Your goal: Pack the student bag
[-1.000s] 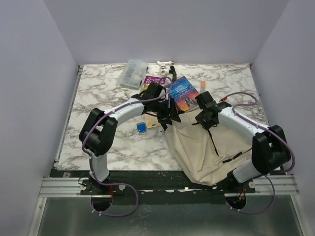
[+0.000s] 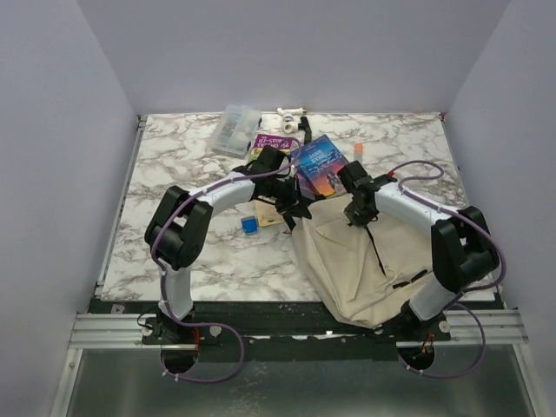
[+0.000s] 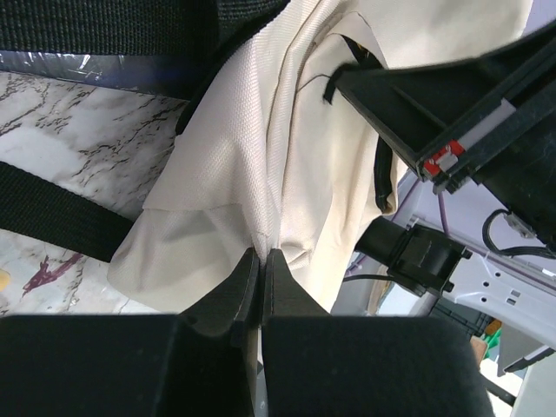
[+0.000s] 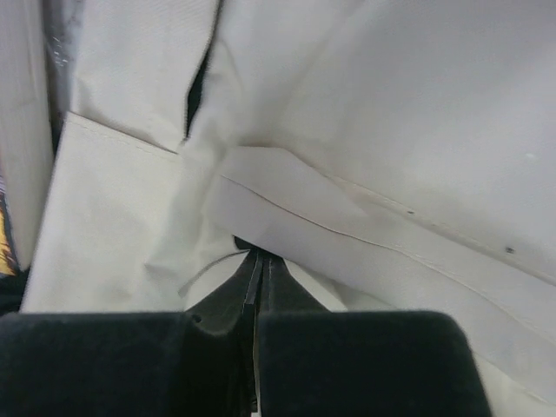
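The cream cloth bag [image 2: 343, 278] lies slack on the front right of the table, with a dark zip line across it. My left gripper [image 2: 301, 217] is shut at its left upper corner. In the left wrist view, a gathered fold of the bag [image 3: 256, 148] runs into the shut left fingertips [image 3: 250, 274]. My right gripper [image 2: 358, 222] is over the bag's upper part, pointing down. Seen from the right wrist, its shut fingertips [image 4: 276, 274] touch folded cloth [image 4: 287, 200]; whether any cloth is pinched between them is hidden.
Beyond the bag lie a blue book [image 2: 320, 163], a purple-and-yellow book [image 2: 272, 145] and a clear plastic case [image 2: 234, 130]. A small blue box [image 2: 249, 225] sits left of the left gripper. Bare marble [image 2: 156, 261] stretches across the left side.
My left gripper has closed at the bag's corner and dipped slightly left. The right gripper has come slightly left over the cloth, its arm swinging left with it.
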